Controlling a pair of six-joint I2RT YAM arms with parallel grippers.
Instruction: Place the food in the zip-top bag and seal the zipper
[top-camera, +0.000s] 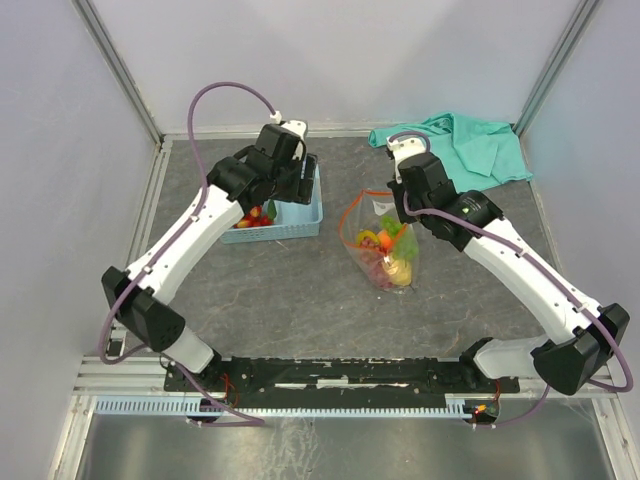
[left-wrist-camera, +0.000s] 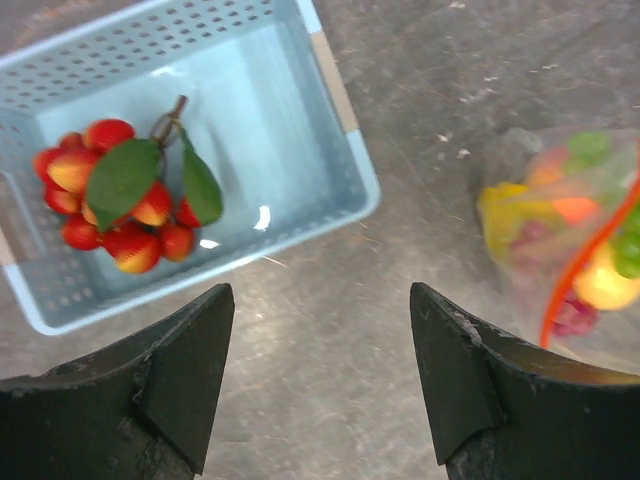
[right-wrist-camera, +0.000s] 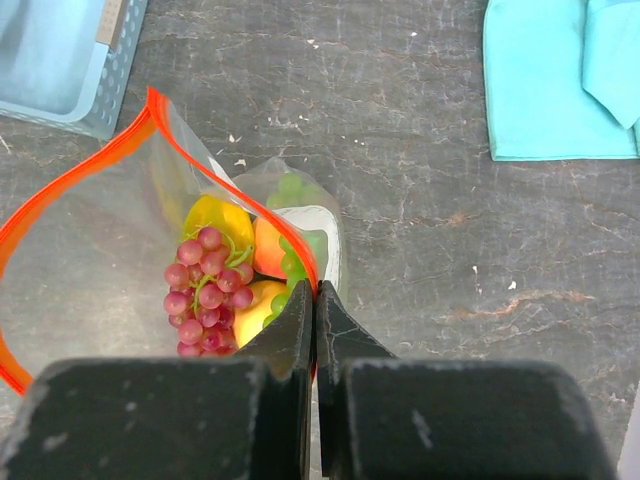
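A clear zip top bag (top-camera: 350, 243) with an orange rim hangs from my right gripper, which is shut on that rim. Its mouth gapes toward the left. Inside show red grapes (right-wrist-camera: 206, 290), a yellow fruit or pepper (right-wrist-camera: 218, 218), an orange fruit (right-wrist-camera: 268, 248) and green grapes (right-wrist-camera: 291, 262). My left gripper stands open and empty, over the floor between the blue basket and the bag. In the basket (left-wrist-camera: 352, 172) lies a bunch of small red-yellow fruit (left-wrist-camera: 140, 252) with green leaves, seen at the left of the left wrist view.
A turquoise cloth (top-camera: 470, 150) lies folded at the back right, clear of both arms. The grey stone-patterned surface (top-camera: 290, 310) is bare in front of the basket and the bag.
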